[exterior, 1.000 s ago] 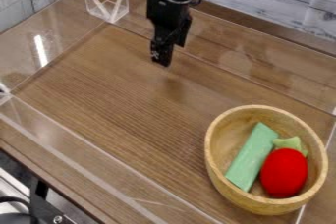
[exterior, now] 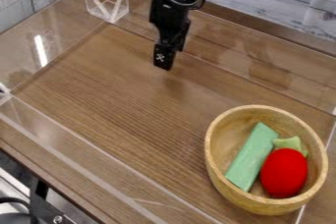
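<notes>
My black arm reaches in from the back of the table, its gripper (exterior: 167, 51) hanging over the bare wood at upper centre, small and dark; it looks open, with nothing visible between the fingers. At the lower right stands a round wooden bowl (exterior: 223, 135) holding a red oval object (exterior: 284, 174), a long green block (exterior: 250, 157) and a smaller light green piece (exterior: 292, 143) partly hidden by the red one.
The wooden table (exterior: 118, 110) is mostly clear at the centre and left. A clear plastic object (exterior: 106, 2) stands at the back left. A white wooden wall lies behind the table at the back right.
The gripper and arm have shifted very slightly; the bowl and its contents have not moved.
</notes>
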